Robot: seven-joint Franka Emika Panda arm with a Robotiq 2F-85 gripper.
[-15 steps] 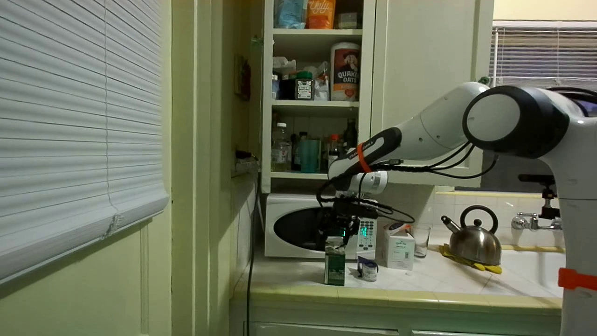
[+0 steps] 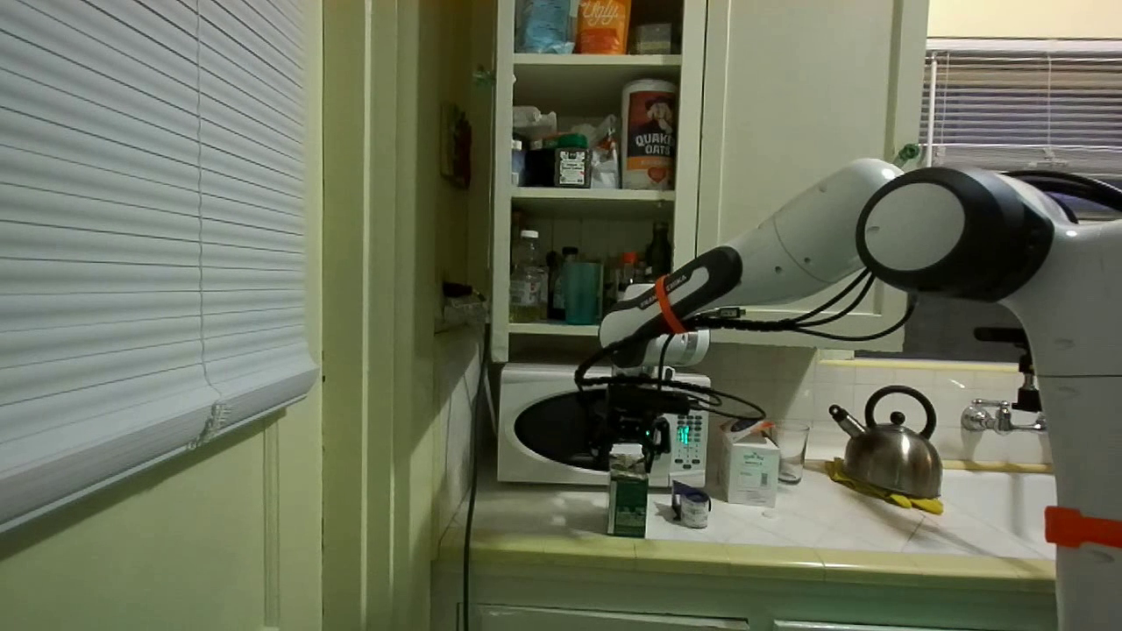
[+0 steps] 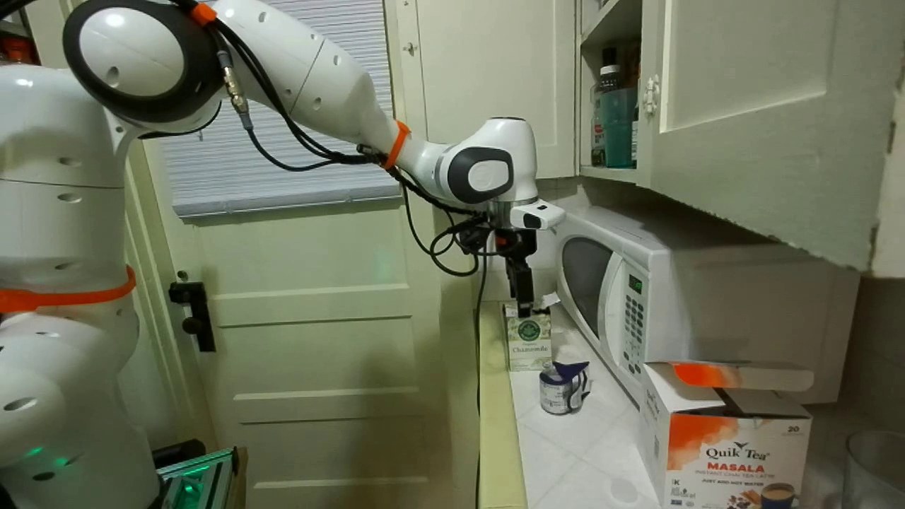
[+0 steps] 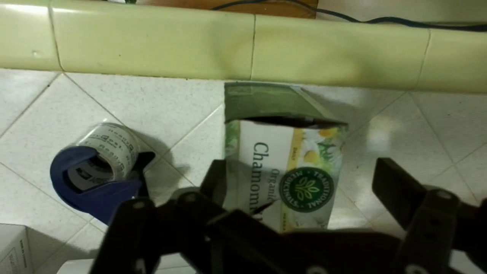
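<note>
A green and white chamomile tea box (image 2: 628, 506) stands upright on the counter, its top flap raised in the wrist view. My gripper is open over the box. In the wrist view, the tea box (image 4: 283, 173) shows between the fingers, close to the left finger (image 4: 213, 180) and with a wide gap to the right one; whether the left finger touches it I cannot tell. From the second exterior side, the gripper (image 3: 521, 301) points down at the top of the tea box (image 3: 528, 343).
A tape roll in a blue dispenser (image 4: 107, 155) lies beside the tea box. The white microwave (image 3: 679, 288) stands behind, with a Quik Tea box (image 3: 734, 458) and a kettle (image 2: 894, 457) farther along. The counter's yellow edge (image 4: 155, 41) is close to the tea box.
My arm and gripper have moved left in exterior view 1 and slightly down. The tea box appears shifted very slightly left there.
</note>
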